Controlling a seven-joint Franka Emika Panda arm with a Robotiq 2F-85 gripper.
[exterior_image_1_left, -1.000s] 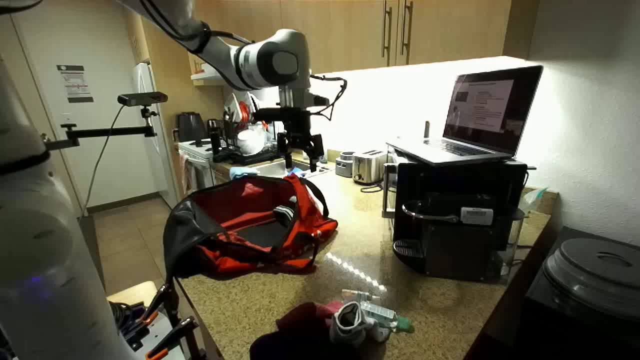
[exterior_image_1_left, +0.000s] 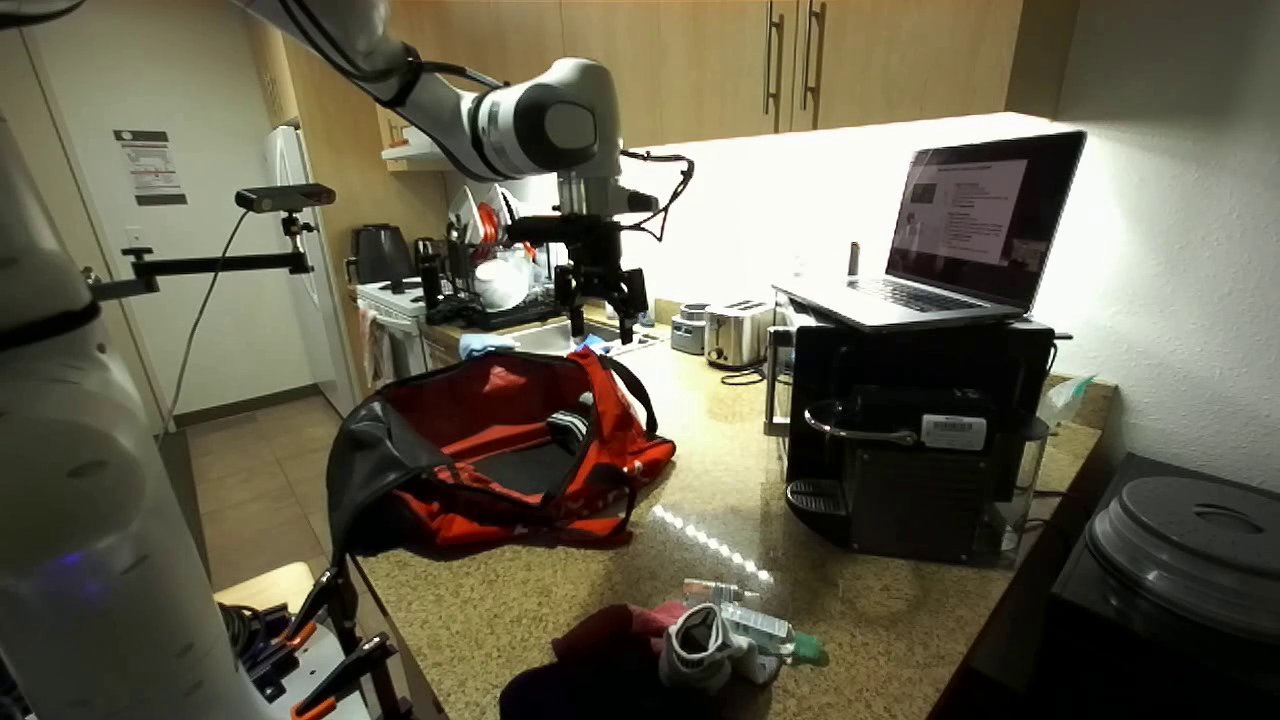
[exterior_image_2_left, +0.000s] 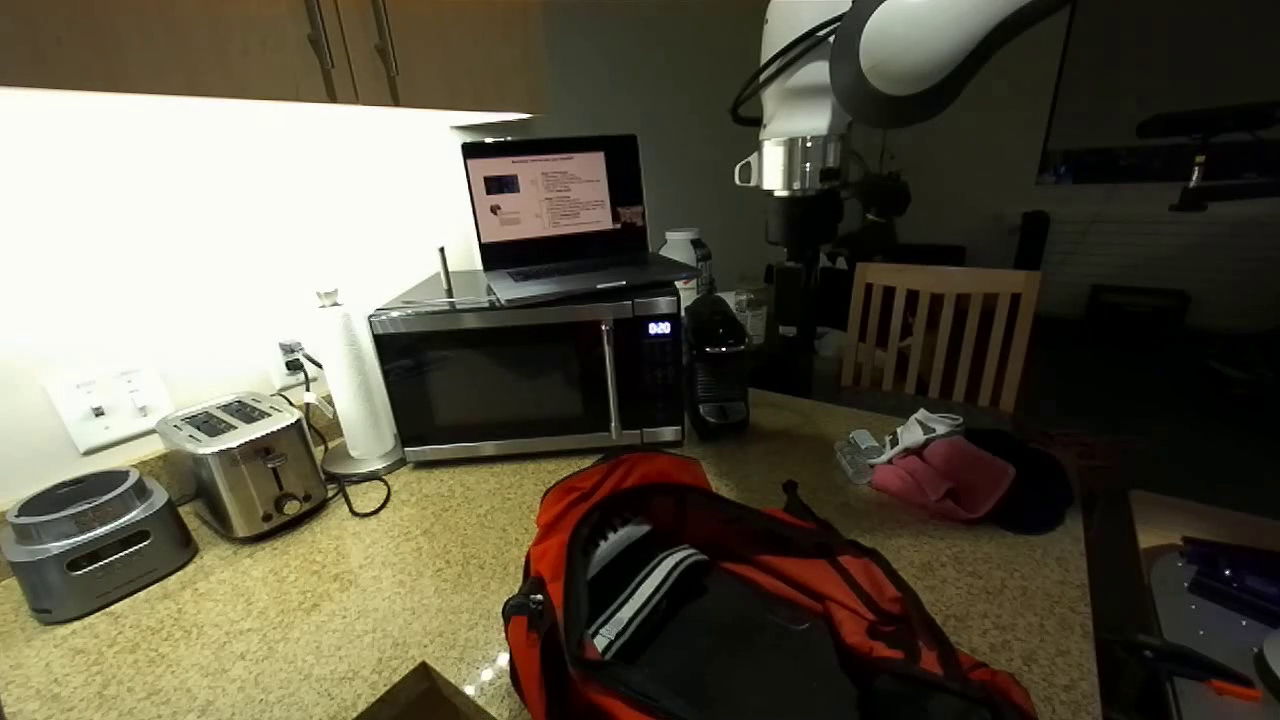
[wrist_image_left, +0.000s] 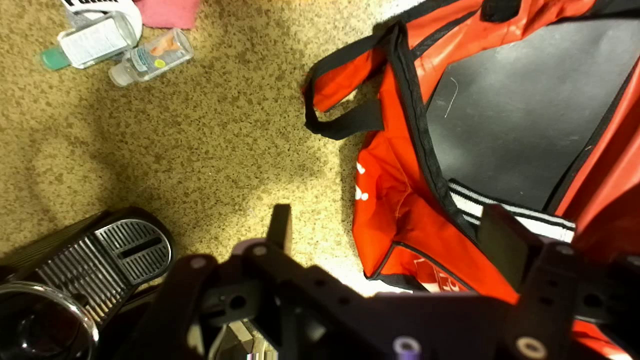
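Note:
My gripper (exterior_image_1_left: 602, 336) is open above the far end of a red and black duffel bag (exterior_image_1_left: 642, 454), with nothing held between its fingers. In the wrist view its two fingers (wrist_image_left: 280, 229) stand wide apart over the bag's end. The bag lies unzipped on the counter, its dark floor (exterior_image_2_left: 756, 642) showing. Inside, near one end, is a black and white striped item (exterior_image_2_left: 648, 598). Apart from the bag lie two clear bottles, one a green-capped bottle (wrist_image_left: 99, 42) and the other a smaller bottle (wrist_image_left: 153, 56). Beside them are a white shoe-like item (exterior_image_1_left: 698, 648) and pink cloth (exterior_image_2_left: 948, 478).
A coffee machine (exterior_image_1_left: 918, 480) and a microwave (exterior_image_2_left: 516, 384) bearing a laptop (exterior_image_2_left: 558, 204) stand along the wall. Farther along are a toaster (exterior_image_2_left: 246, 468) and a paper towel roll (exterior_image_2_left: 356, 384). Bare counter (wrist_image_left: 240, 126) separates the bag from the bottles.

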